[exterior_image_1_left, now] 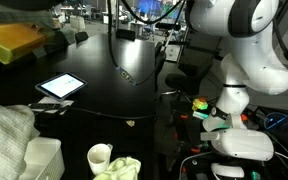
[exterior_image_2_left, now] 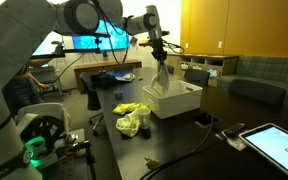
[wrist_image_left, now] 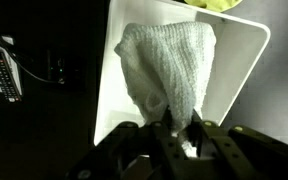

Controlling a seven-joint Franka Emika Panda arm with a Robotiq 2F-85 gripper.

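A white cloth (wrist_image_left: 166, 66) hangs from my gripper, which is shut on it. Below the cloth stands a white box (exterior_image_2_left: 173, 100), open at the top. In the wrist view the cloth hangs over the box's opening, with the box walls (wrist_image_left: 246, 52) around it. In exterior view 1 the cloth (exterior_image_1_left: 6, 140) is at the left edge, overlapping the box (exterior_image_1_left: 44, 160); the fingers are out of that view. How far the cloth's lower end reaches into the box is hard to tell.
Near the box are a white mug (exterior_image_1_left: 99, 157) and a crumpled yellow-green cloth (exterior_image_1_left: 119, 169). A lit tablet (exterior_image_1_left: 61, 85) lies farther along the dark table, with a black cable (exterior_image_2_left: 189, 152) across it. The table's middle is mostly clear.
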